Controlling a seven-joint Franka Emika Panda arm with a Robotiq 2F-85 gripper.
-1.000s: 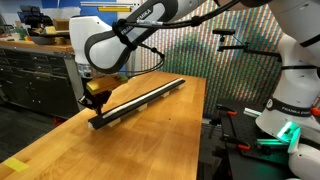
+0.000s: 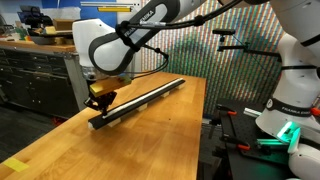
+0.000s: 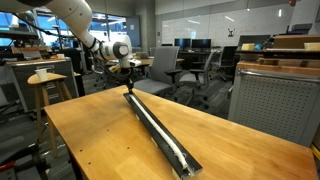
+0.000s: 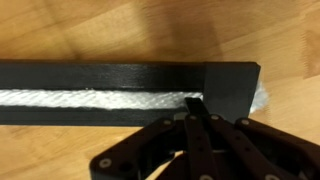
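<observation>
A long black board with a white, rope-like strip along its middle lies on the wooden table. My gripper is low over the board's end at the left in exterior view 1. In the wrist view, the shut fingertips of the gripper are at the strip, near the board's end; nothing clearly shows between them. Whether they touch the strip, I cannot tell. Past that end, a bit of white sticks out, and the gripper's body hides part of the board.
Bare wooden table lies in front of the board. A wooden stool stands by the table in exterior view 2, and office chairs are behind. A grey drawer cabinet stands at the back left.
The arm and gripper have barely moved over the last second. The board lies in the same place.
</observation>
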